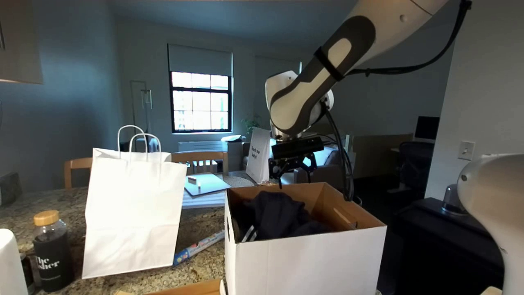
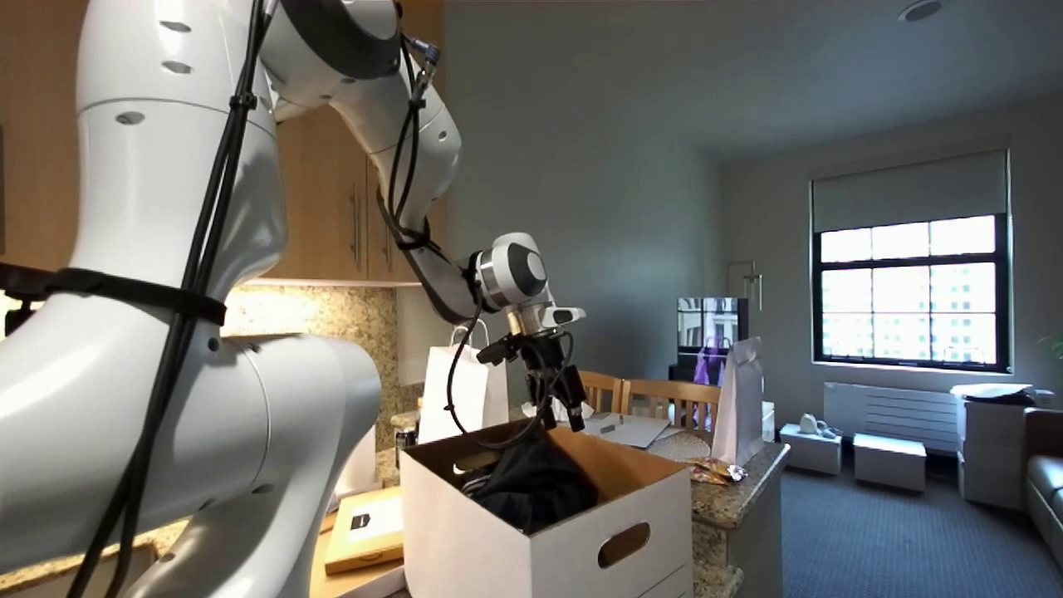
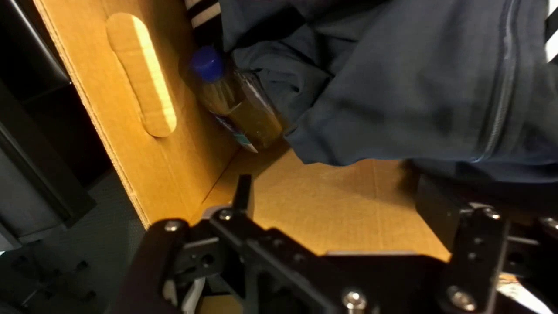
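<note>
A white cardboard box (image 1: pixel 307 263) with a brown inside holds a dark garment (image 1: pixel 282 214) with white stripes. In the wrist view the garment (image 3: pixel 397 99) is heaped across the upper part, and a bottle (image 3: pixel 246 115) with a blue cap leans beside it in the box corner. My gripper is open, its fingers wide apart over bare cardboard at the box floor, with nothing between them. From outside, the gripper (image 1: pixel 295 182) hangs just above the box's far side, clear of the garment.
Left of the box stand a white paper bag (image 1: pixel 135 216) and a dark bottle (image 1: pixel 51 255) with a wooden lid. A blue-and-white tube (image 1: pixel 199 248) lies on the counter between bag and box. A white paper bag with writing on it stands behind.
</note>
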